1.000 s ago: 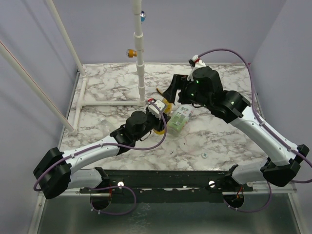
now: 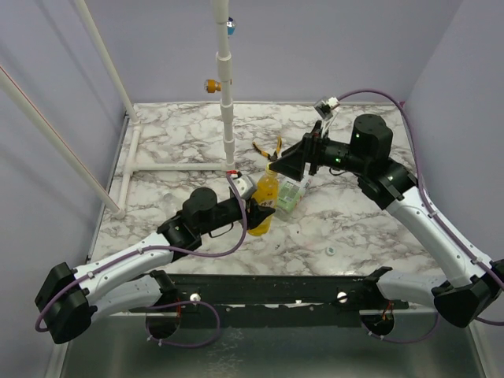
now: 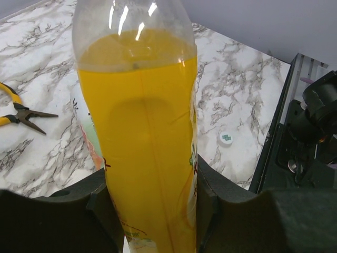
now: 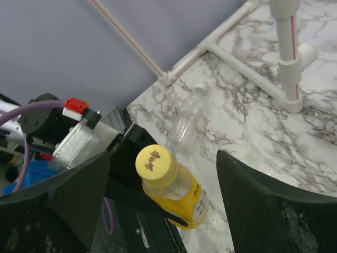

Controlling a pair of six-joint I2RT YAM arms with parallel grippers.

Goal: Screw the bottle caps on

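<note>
My left gripper [image 2: 256,211] is shut on a bottle of yellow liquid [image 3: 142,147], held upright at the centre of the top view; it fills the left wrist view. In the right wrist view a pale yellow cap [image 4: 156,164] sits on its top; whether it is screwed tight I cannot tell. My right gripper [image 2: 298,161] stands open just above and right of the cap, its fingers either side of it in the right wrist view.
Pliers [image 3: 21,115], a green-and-white item [image 2: 290,194], a small white disc [image 3: 226,138] and an empty clear bottle [image 4: 187,116] lie on the marble top [image 2: 370,244]. White pipes [image 2: 179,167] frame the back left.
The left arm has moved slightly toward the front left with the bottle. My right gripper has moved slightly right, with its arm swinging forward.
</note>
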